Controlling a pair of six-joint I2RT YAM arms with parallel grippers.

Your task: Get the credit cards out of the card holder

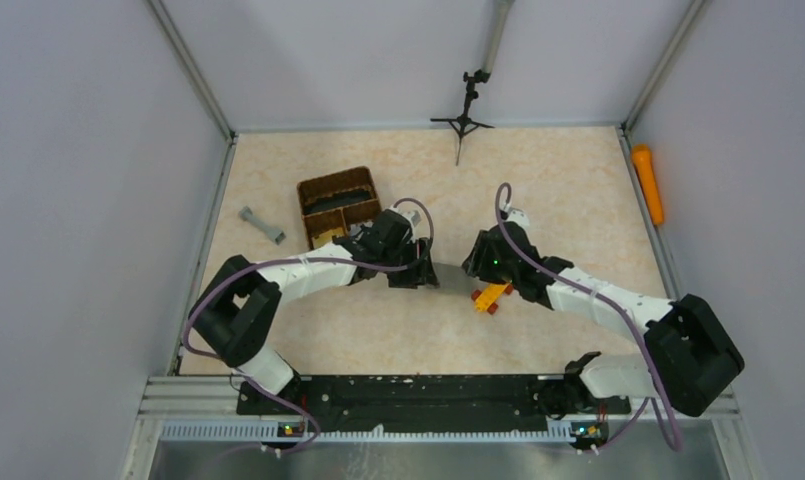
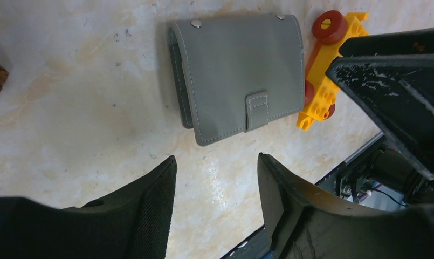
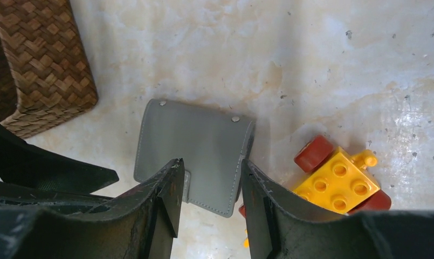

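Observation:
The grey card holder (image 1: 456, 278) lies folded over on the table between my two arms. In the left wrist view, the holder (image 2: 241, 75) shows stitched edges, a small closing tab and a gap along its folded left side; no cards show. My left gripper is part open at the holder's left, with nothing between its fingers. From the right side my right gripper hangs over the holder (image 3: 198, 145), its fingers apart with nothing gripped. Neither gripper visibly touches the holder.
A yellow toy car with red wheels (image 1: 490, 296) sits close at the holder's right. The brown woven box (image 1: 338, 190) stands behind my left arm, with a grey wrench-shaped piece (image 1: 262, 226) at its left. Open table lies at the back and front.

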